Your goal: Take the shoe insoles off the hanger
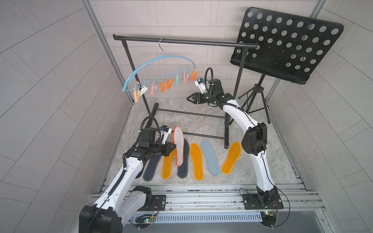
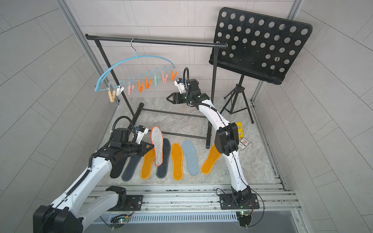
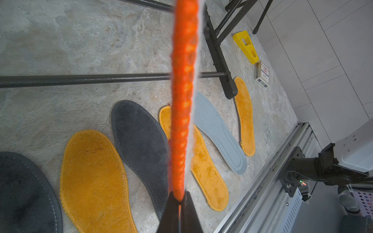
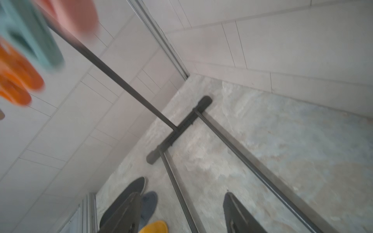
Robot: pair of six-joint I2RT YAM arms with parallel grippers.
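An insole with a speckled grey face and orange rim [image 1: 178,136] is upright over the floor, with my left gripper [image 1: 174,146] shut on its edge. In the left wrist view its orange edge [image 3: 181,116] rises from the fingertips. The blue hanger [image 1: 138,69] hangs tilted from the rack bar, its row of clips without insoles. My right gripper [image 1: 188,98] is open just below and left of the end orange clip [image 1: 193,74], apart from it; the right wrist view shows nothing between its fingers.
Several insoles lie in a row on the floor, including a yellow one [image 1: 197,163], a light blue one [image 1: 210,157] and a dark grey one [image 1: 152,169]. The rack's lower bar [image 1: 204,135] runs behind them. A black music stand [image 1: 279,42] occupies the back right.
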